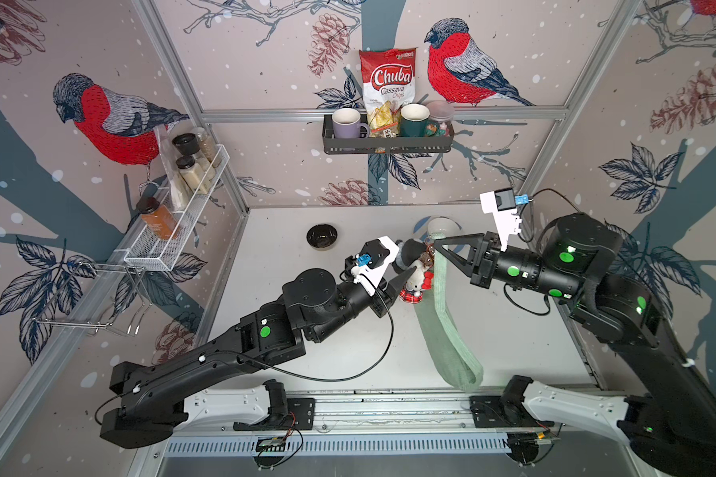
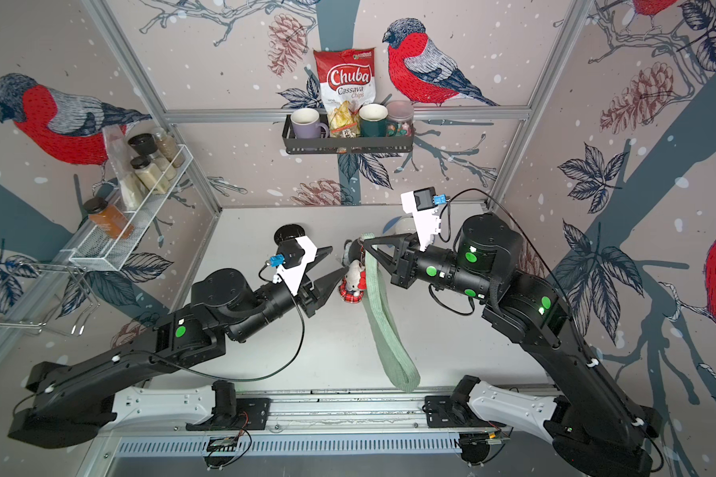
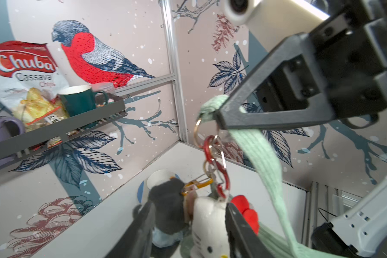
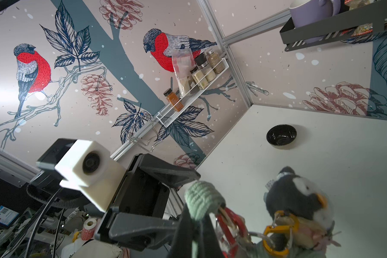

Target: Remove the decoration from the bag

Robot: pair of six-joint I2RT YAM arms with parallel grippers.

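Observation:
The mint green bag (image 1: 451, 349) hangs by its strap from my right gripper, which is shut on the strap. A metal ring and red carabiner (image 3: 222, 174) join the strap to the decoration, a bunch of plush toys. It includes a white toy (image 3: 208, 219) with a red bow and a dark grey toy (image 4: 290, 193) by a yellow carabiner (image 4: 283, 234). My left gripper (image 2: 337, 262) stands partly open, just left of the toys. Its blurred fingers (image 3: 240, 232) frame the white toy in the left wrist view, with nothing gripped.
A black bowl (image 1: 321, 235) sits on the white table at the back left. Behind the bag, a white round dish (image 1: 444, 228) is partly covered. The wall shelf (image 1: 387, 146) holds cups and chips; a spice rack (image 1: 171, 238) hangs left. The front left table is clear.

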